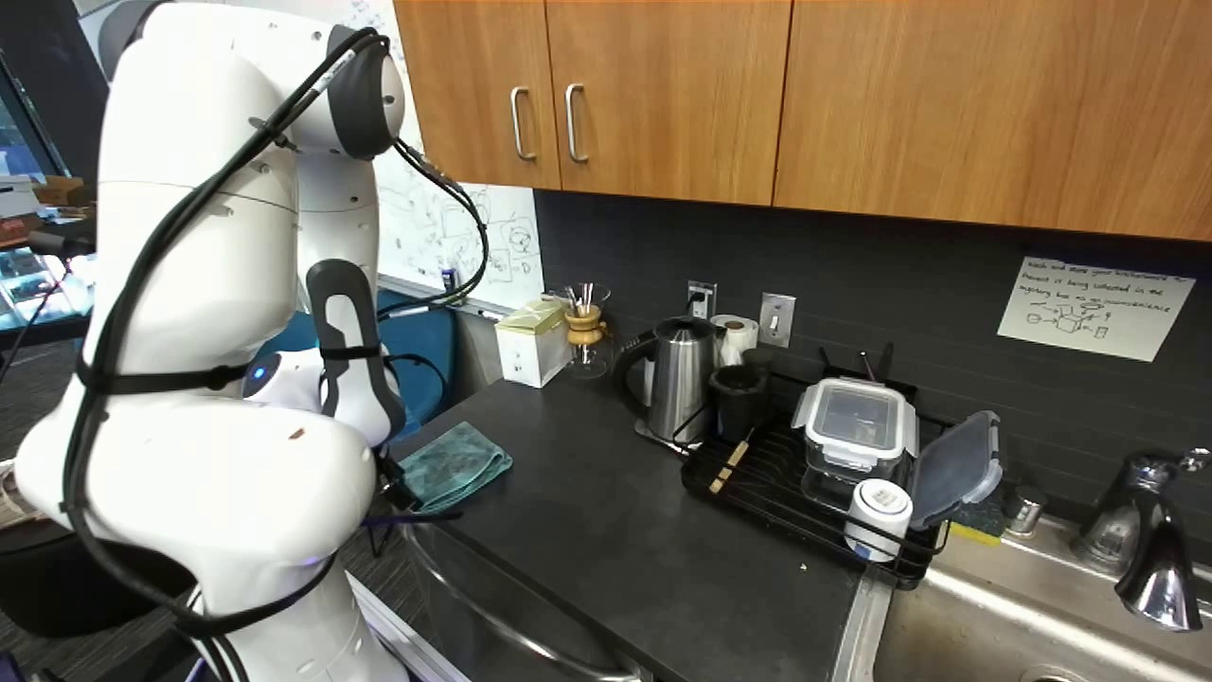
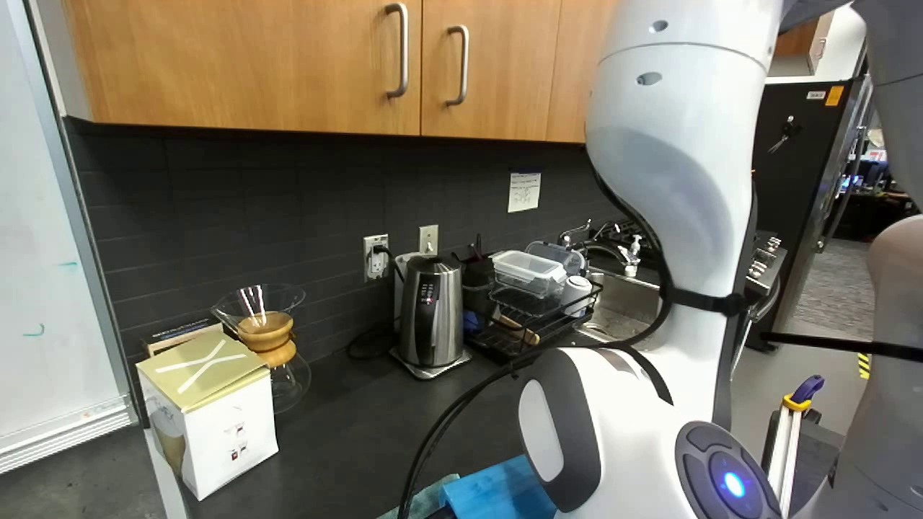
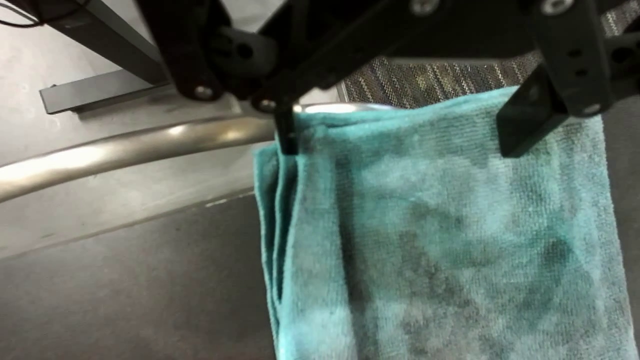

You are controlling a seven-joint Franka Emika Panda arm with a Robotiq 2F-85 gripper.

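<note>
A folded teal cloth lies on the dark counter at its front left edge; its stacked folds show along the left side in the wrist view. Exterior view 1 shows the same cloth partly behind the arm. My gripper is open over the cloth's edge nearest the floor, one fingertip by the folded left corner and the other above the right part. Whether the fingertips touch the fabric, I cannot tell. In exterior view 2 only a bit of the cloth shows, and the arm hides the fingers.
A curved metal handle runs along the counter's front beside the cloth. Farther back stand a white box, a glass coffee maker and a kettle. A dish rack sits by the sink. The counter's middle is clear.
</note>
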